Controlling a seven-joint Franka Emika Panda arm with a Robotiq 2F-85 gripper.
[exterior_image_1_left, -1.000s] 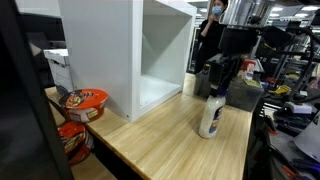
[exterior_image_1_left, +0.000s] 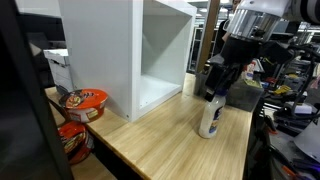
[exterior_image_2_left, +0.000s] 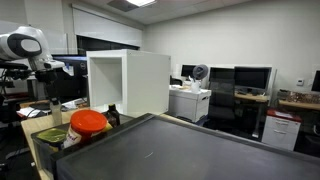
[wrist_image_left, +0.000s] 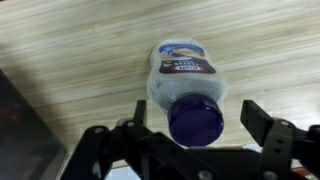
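Observation:
A white bottle with a dark blue-purple cap (wrist_image_left: 195, 121) and a printed label stands upright on the wooden table. In exterior view 1 the bottle (exterior_image_1_left: 210, 120) is near the table's right side, directly under my arm. My gripper (exterior_image_1_left: 216, 88) is pointed down at the bottle's top. From the wrist view, the gripper is open, one finger on either side of the cap, with gaps showing between fingers and cap. The bottle's base is hidden there.
A white open-fronted box (exterior_image_1_left: 105, 55) stands at the back of the table. Left of it are a red lidded bowl (exterior_image_1_left: 82, 102) and another red container (exterior_image_1_left: 73, 138). The table's front middle is clear.
My arm has shifted slightly lower and tilted over the bottle. The bottle has stayed in place. In the background, the person has become largely hidden behind the arm.

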